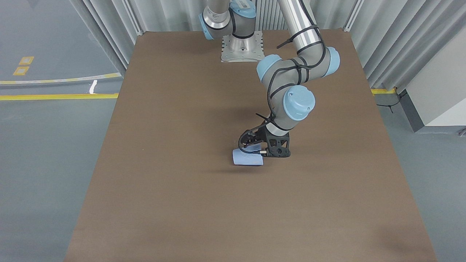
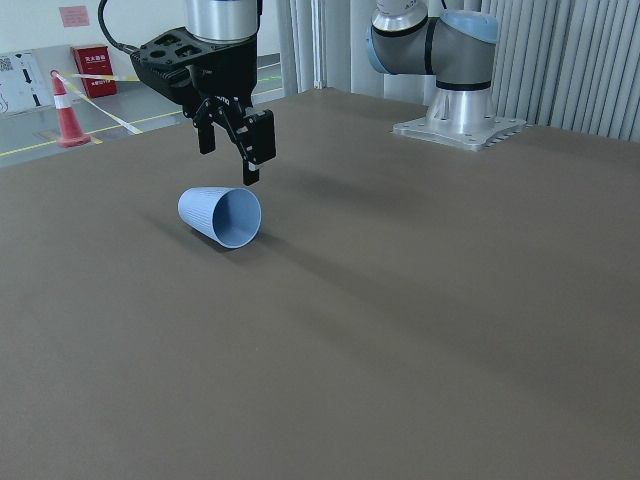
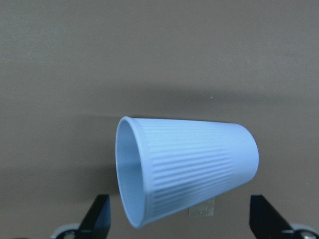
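Note:
A light blue ribbed cup (image 1: 247, 159) lies on its side on the brown table (image 1: 183, 183); in the left view its mouth faces the camera. My gripper (image 2: 229, 163) hangs just above the cup (image 2: 205, 212), fingers spread open. In the wrist view the cup (image 3: 187, 169) lies diagonally between and beyond the two dark fingertips, with nothing gripped. In the front view the gripper body partly covers the cup.
The pedestal of my own arm (image 1: 241, 52) stands at the back of the table, with curtains behind. The table around the cup is otherwise clear. A traffic cone (image 2: 68, 120) is on the floor beyond.

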